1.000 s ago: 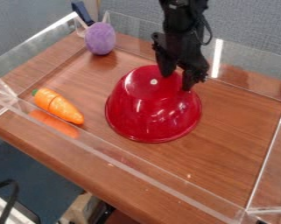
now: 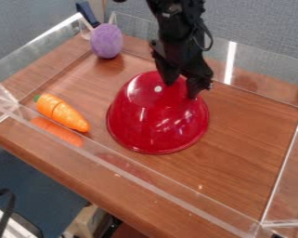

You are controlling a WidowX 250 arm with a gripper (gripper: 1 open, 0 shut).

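A glossy red dome (image 2: 155, 121), like an upturned bowl, sits in the middle of the wooden table. My black gripper (image 2: 184, 80) reaches down from the top onto the upper back of the dome; whether its fingers are apart or closed on anything is hard to see. An orange toy carrot (image 2: 63, 113) lies at the left, and a purple egg-shaped object (image 2: 107, 40) is at the back left.
Clear plastic walls ring the table (image 2: 238, 158), running along the front, back and sides. Bare wood is free to the right of the dome and between the egg and the carrot. A grey wall stands behind.
The red dome has shifted slightly to the left since a second ago, and the gripper has moved slightly left with it.
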